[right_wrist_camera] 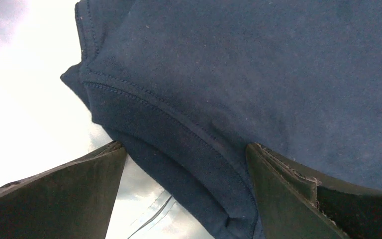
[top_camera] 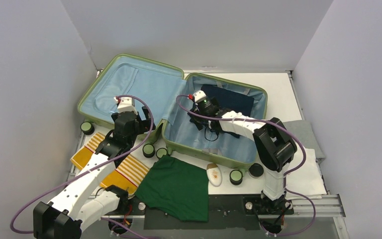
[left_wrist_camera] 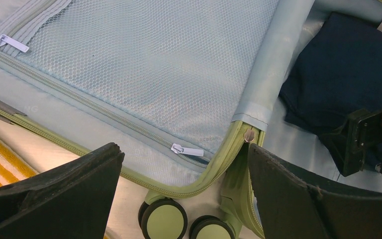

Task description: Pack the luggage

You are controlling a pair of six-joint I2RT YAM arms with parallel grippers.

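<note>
The open suitcase (top_camera: 213, 156) has a green edge and a light blue lining, its lid (top_camera: 151, 84) folded out to the left. In its right half lies a folded navy garment (top_camera: 236, 102), also seen in the left wrist view. Over that garment's left part hovers my right gripper (top_camera: 195, 117). In the right wrist view its fingers (right_wrist_camera: 62, 191) stand apart, with a stitched hem of the navy cloth (right_wrist_camera: 179, 119) below and between them; contact cannot be told. My left gripper (top_camera: 145, 120) is open above the suitcase's hinge corner, nothing between its fingers.
A green garment (top_camera: 179, 191) lies in front of the suitcase beside a white bottle (top_camera: 214, 175). An orange striped towel (top_camera: 129, 174) is at front left. Grey cloth (top_camera: 303, 135) and white cloth (top_camera: 301, 174) lie at right. Suitcase wheels (top_camera: 236, 176) stick out in front.
</note>
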